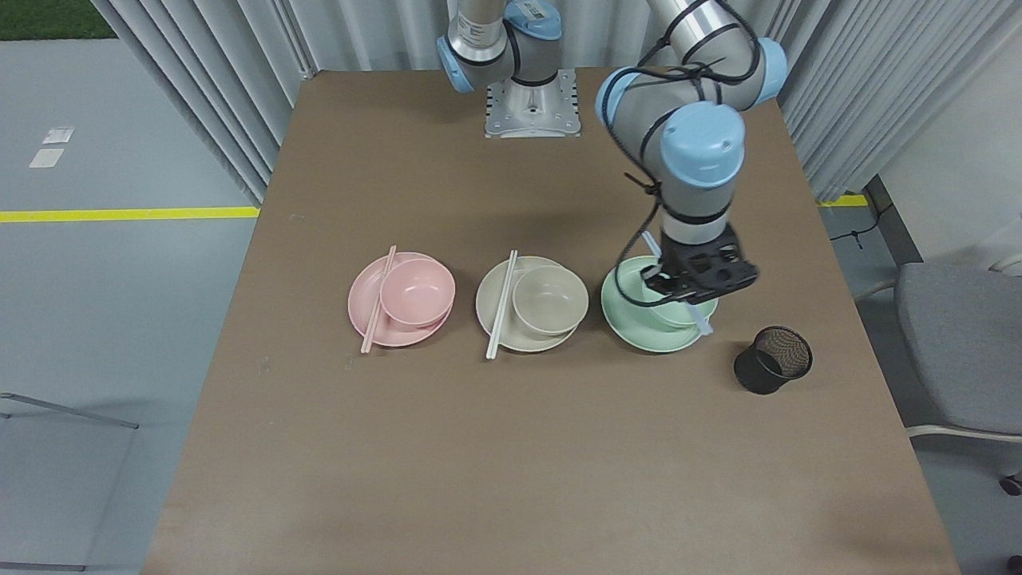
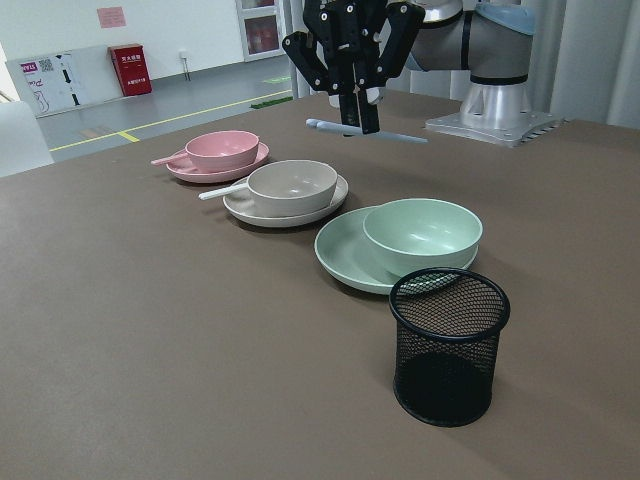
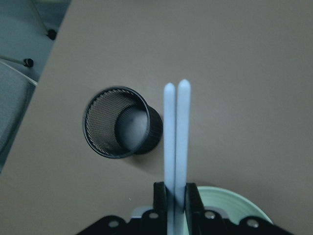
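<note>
My gripper point(image 2: 356, 118) is shut on a pair of pale blue chopsticks point(image 3: 182, 137), held level above the green plate point(image 1: 627, 325) and green bowl point(image 2: 423, 236). In the wrist view the chopsticks point out past the fingers, beside the black mesh pen cup point(image 3: 122, 122), which stands empty on the table right of the green set in the front view.
A white plate point(image 1: 493, 287) with bowl point(image 1: 550, 297) and white chopsticks, and a pink plate point(image 1: 364, 292) with bowl point(image 1: 417, 287) and pink chopsticks, stand to the left. The near table point(image 1: 548, 460) is clear. My own arm stands at the back.
</note>
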